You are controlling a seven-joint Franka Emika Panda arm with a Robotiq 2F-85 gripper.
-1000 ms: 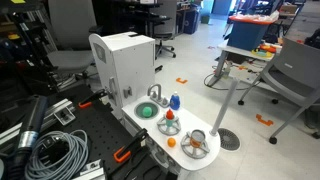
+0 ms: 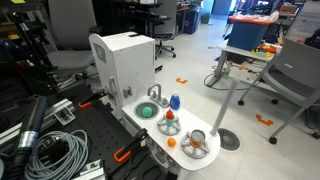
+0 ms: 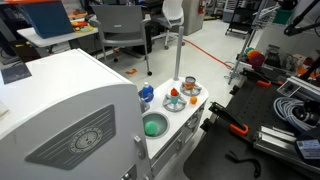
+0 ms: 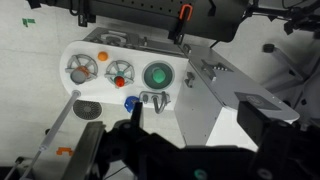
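A white toy kitchen counter carries two burners and a sink. Inside the sink sits a green ball; behind it is a silver faucet. A small red object rests on one burner, a metal pot on the other. Near the front edge lies a small orange ball. Beside the faucet stands a blue object. Dark against the wrist view's lower edge, my gripper looks open, its fingers apart above the kitchen. Nothing visible is held.
A tall white cabinet closes off the sink end of the counter. Orange-handled clamps and a coiled grey cable lie on the black table. Chairs and desks stand farther off on the floor.
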